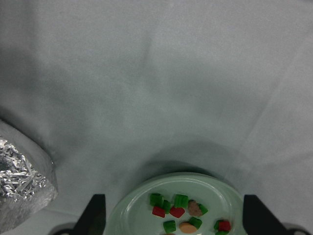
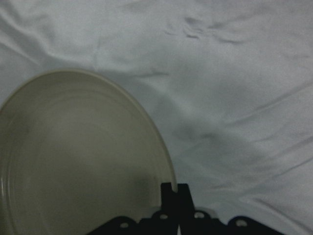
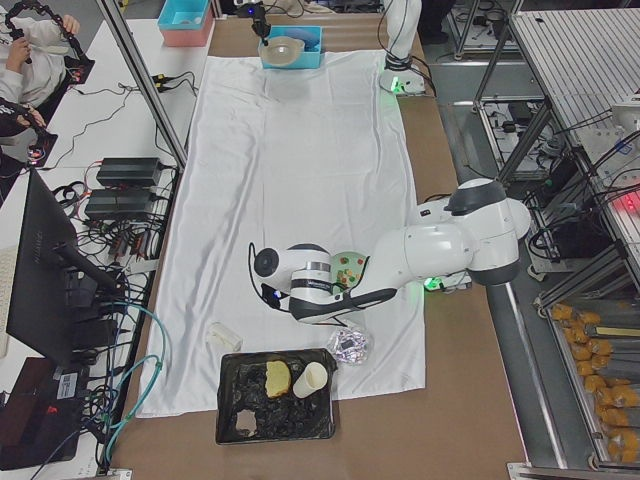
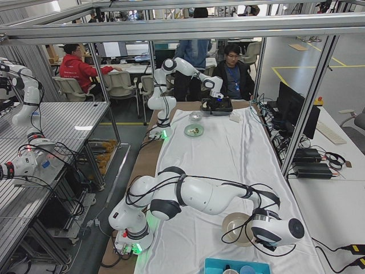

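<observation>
My right gripper is shut on the rim of a beige bowl (image 2: 78,137); in the camera left view the bowl (image 3: 283,52) hangs at the far end, over the blue bin (image 3: 306,60). My left gripper is open above the cloth, near a green plate (image 1: 132,215) of small green, red and brown pieces. A crumpled silvery foil item (image 1: 22,176) lies beside the plate.
A black tray (image 3: 250,380) at the near end holds a yellow piece (image 3: 278,378) and a white cup (image 3: 311,380). A pale item (image 3: 222,336) lies left of the foil. The middle of the white cloth is clear.
</observation>
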